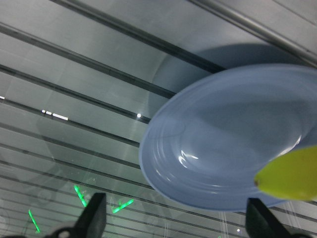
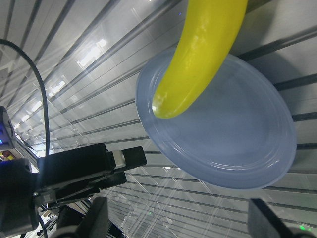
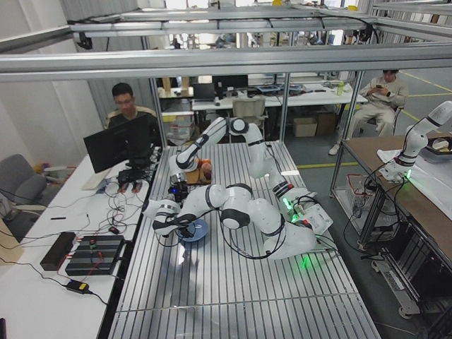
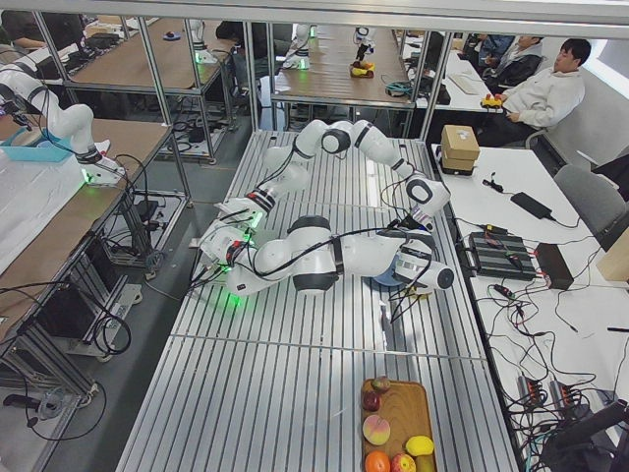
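A yellow banana is in the air over a blue plate on the slatted metal table; in the left wrist view it reaches in from the right over the plate [image 1: 198,129]. In the left wrist view my left gripper is open, its fingertips apart with nothing between. In the right wrist view my right gripper is open over the plate, fingertips wide apart. The other gripper's black housing shows beside the plate there. What holds the banana is hidden.
A wooden tray [image 4: 398,398] of fruit sits on the table. Both arms reach close together over the plate. The slatted table [image 4: 256,403] has bare room elsewhere. Cables and black boxes cover the adjoining white desk [image 4: 550,334].
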